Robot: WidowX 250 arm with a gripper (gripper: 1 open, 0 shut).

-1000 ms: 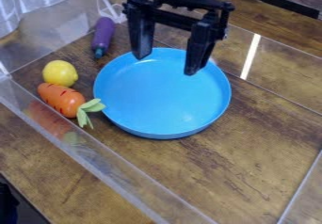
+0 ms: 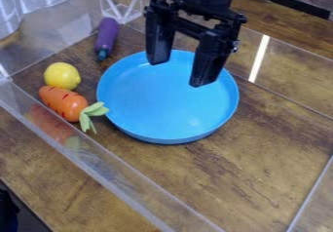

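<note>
My black gripper [image 2: 184, 50] hangs over the back half of a blue plate [image 2: 166, 109], its two fingers spread open with nothing seen between them. Left of the plate lie a yellow lemon [image 2: 61, 75] and an orange carrot [image 2: 62, 102] with pale green leaves. A purple eggplant [image 2: 109, 36] lies behind them, up and left of the gripper. The plate holds nothing that shows.
The wooden table [image 2: 260, 168] is clear to the right and in front. Clear plastic walls or strips run along the left front and across the back and right.
My gripper has come slightly nearer and lower in the view and turned a little. The plate, lemon, carrot and eggplant have not moved.
</note>
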